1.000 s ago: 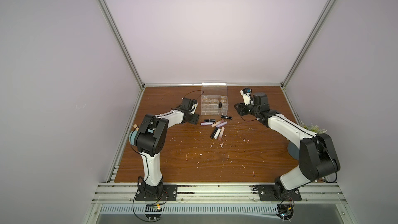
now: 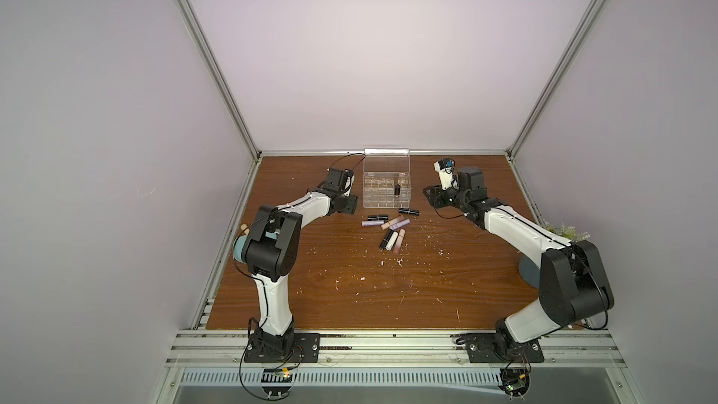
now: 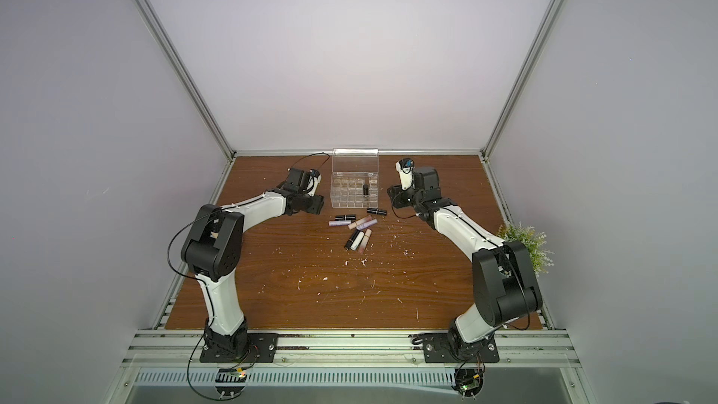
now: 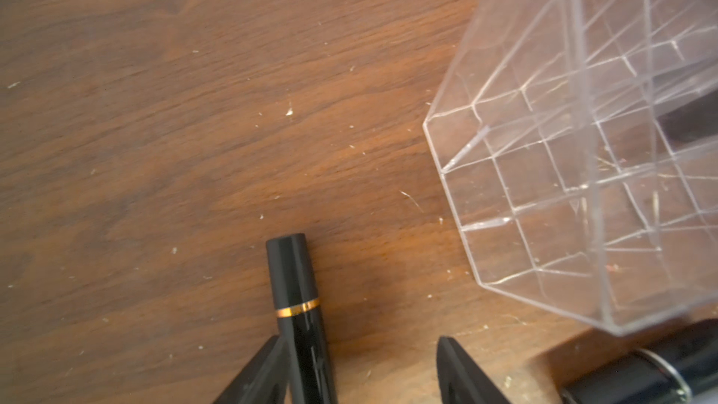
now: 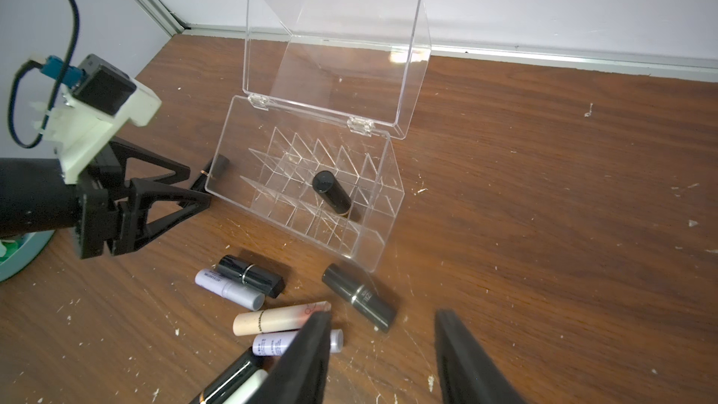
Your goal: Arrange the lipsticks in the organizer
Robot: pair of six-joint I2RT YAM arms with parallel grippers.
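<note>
A clear organizer (image 5: 299, 213) with its lid raised stands at the back middle, one black lipstick (image 5: 330, 191) tilted in a compartment at its right side. Left of it, on the table, a black lipstick with a gold band (image 4: 294, 273) reaches between the fingers of my left gripper, near the left finger; the fingers stand open. My right gripper hangs open and empty to the right of the organizer. In front lie a black lipstick (image 5: 359, 297), another black one (image 5: 252, 274), a lilac one (image 5: 229, 288) and several more.
A black, a white (image 2: 392, 240) and a pinkish lipstick (image 2: 399, 241) lie together nearer the front. A light-blue bowl and a plant pot stand at the left and right (image 2: 529, 270) edges. The front edge of the table and the area right of the organizer are free except for scraps.
My left gripper has moved a little away from the front, toward the back, alongside the organizer's left side. The right arm and the loose lipsticks look unmoved.
</note>
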